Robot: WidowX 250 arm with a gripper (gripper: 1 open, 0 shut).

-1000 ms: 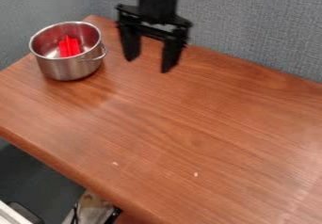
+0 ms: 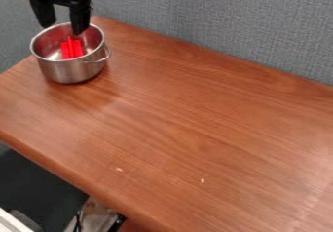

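Observation:
A steel pot (image 2: pixel 68 68) with a wire side handle stands on the back left corner of the wooden table. A red object (image 2: pixel 72 49) is inside it. My black gripper (image 2: pixel 61 21) hangs open over the pot, its two fingers above the red object, with nothing visible between them.
The rest of the tabletop is clear, apart from small pale specks. A grey textured wall runs along the back. Beyond the left edge at lower left are a dark area, some cables and a white item.
My gripper has moved left from above the middle back of the table to over the pot. The pot and red object look unmoved.

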